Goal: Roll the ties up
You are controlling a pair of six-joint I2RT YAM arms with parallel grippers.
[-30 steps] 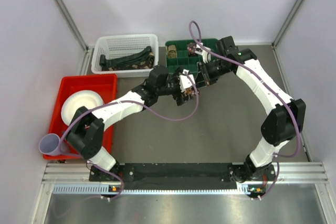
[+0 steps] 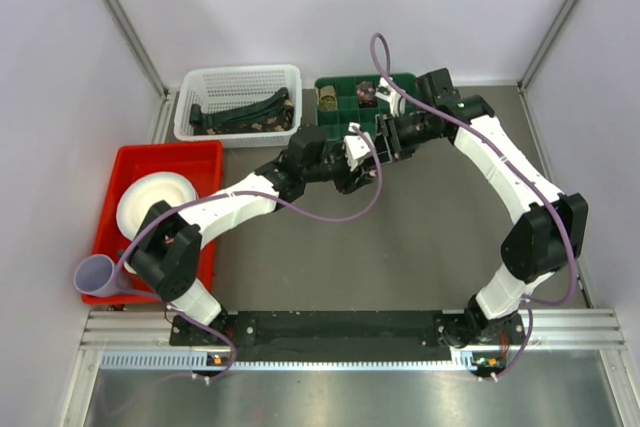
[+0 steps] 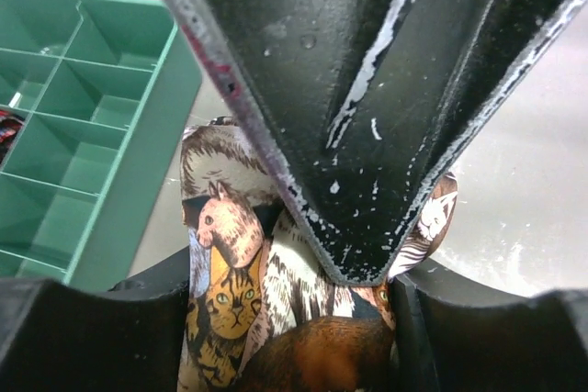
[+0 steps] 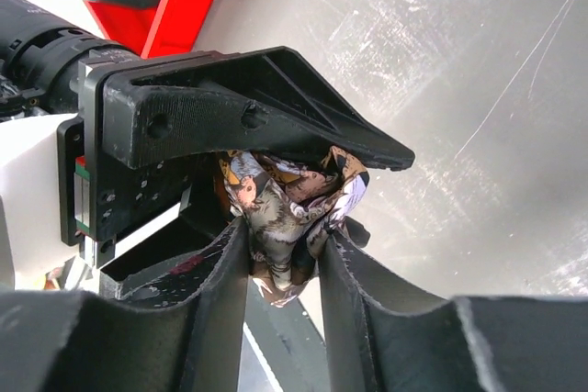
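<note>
A tie with a colourful animal print (image 3: 234, 236) is bunched up over the table's middle. My left gripper is shut on it, cloth filling the space between its fingers. In the right wrist view the bunched tie (image 4: 276, 204) bulges out of the left fingers. My right gripper is open close against the bundle, its fingertips apart on either side of the cloth's near part. One dark right finger (image 3: 367, 135) crosses in front of the tie in the left wrist view. From above, the arms hide most of the tie.
Behind the grippers stands a green compartment tray (image 2: 350, 112) with a rolled tie (image 2: 327, 97) and another roll (image 2: 365, 93). A white basket (image 2: 237, 77) holds dark ties (image 2: 240, 119). At left, a red tray (image 2: 112, 197) carries a plate and cup. The front table is clear.
My right arm has shifted slightly, and the cable loop above it has moved up and to the right. The left gripper has barely moved.
</note>
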